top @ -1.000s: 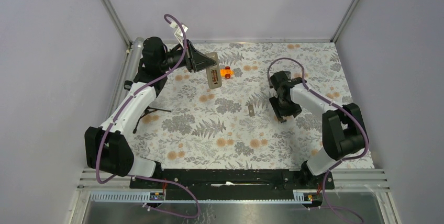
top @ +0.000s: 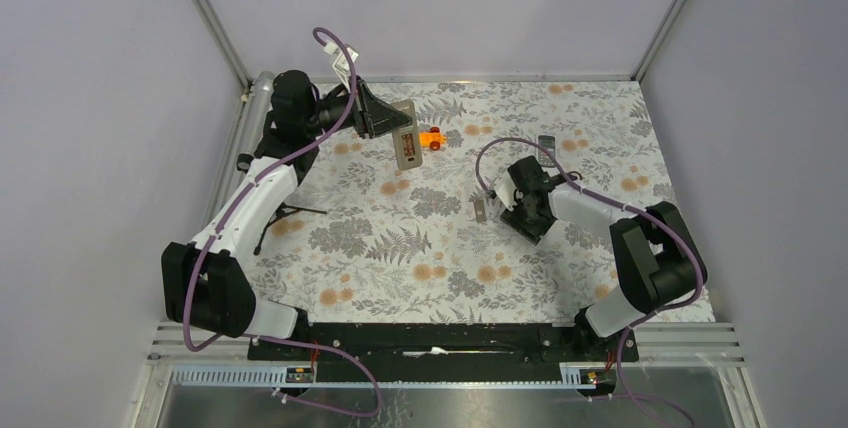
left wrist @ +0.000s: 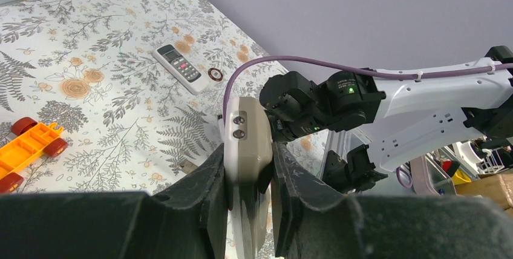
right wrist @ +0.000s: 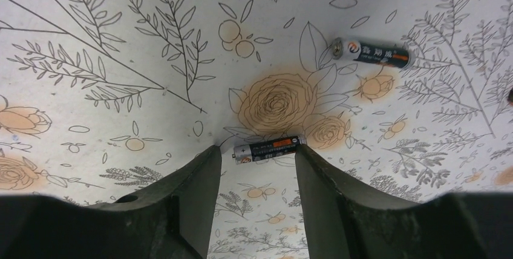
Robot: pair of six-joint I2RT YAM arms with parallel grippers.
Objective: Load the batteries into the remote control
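Observation:
My left gripper [top: 393, 120] is shut on a beige remote [top: 408, 156], held up with its open battery bay showing in the top view; its end [left wrist: 248, 138] fills the fingers in the left wrist view. My right gripper is part open over the cloth, its fingertips at either end of a dark battery [right wrist: 266, 148] lying flat. A second battery [right wrist: 372, 51] lies farther up and to the right in the right wrist view. Whether the fingers touch the nearer battery I cannot tell.
A white remote [left wrist: 181, 68] and a dark ring [left wrist: 215, 74] lie at the back right. An orange wheeled toy [left wrist: 24, 150] is to the right of the held remote. A small flat piece [top: 479, 210] lies mid-table. The front and left of the cloth are mostly clear.
My right gripper has moved toward the table's middle and slightly toward the front, turning as it went. The left arm and its remote look unchanged.

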